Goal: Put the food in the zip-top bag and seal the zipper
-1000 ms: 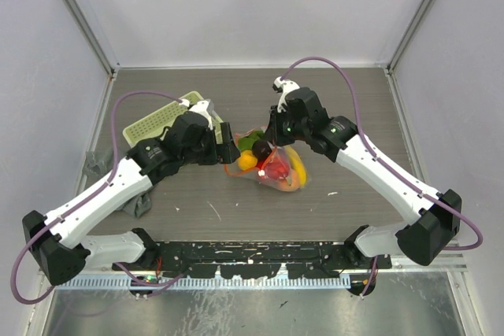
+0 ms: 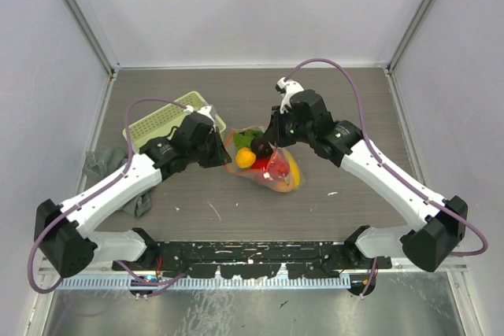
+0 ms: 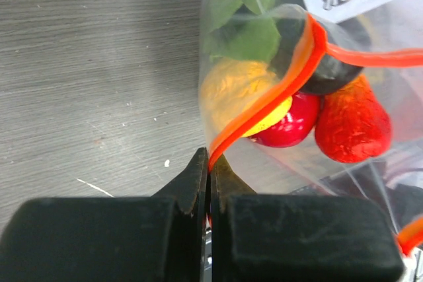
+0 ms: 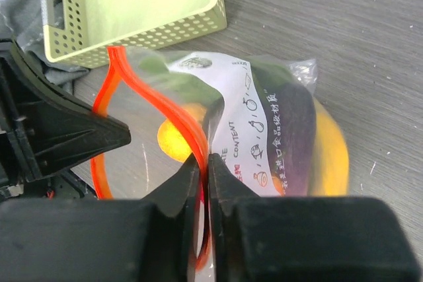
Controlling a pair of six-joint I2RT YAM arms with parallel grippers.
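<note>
The clear zip top bag [image 2: 283, 181] with the orange rim lies mid-table, mouth facing left and pulled open. Inside are an orange fruit [image 2: 246, 157], a dark fruit [image 2: 261, 147], green leaves [image 2: 246, 138] and red items [image 2: 278, 166]; a yellow item [image 4: 332, 153] shows at its far side. My left gripper is shut on the near-left orange rim [image 3: 264, 100]. At the rim's other side, my right gripper has the orange strip running between its close-set fingers; how tightly they pinch it does not show.
A light green basket [image 2: 163, 121], empty where visible, stands behind the left arm. Grey cloth [image 2: 138, 202] lies at the table's left. Bare tabletop [image 2: 346, 202] stretches right of the bag and in front of it.
My left gripper, beside the bag mouth throughout, has shifted slightly and now appears narrower from above than a second ago. The right gripper has moved slightly to the right; the bag's contents shifted a little.
</note>
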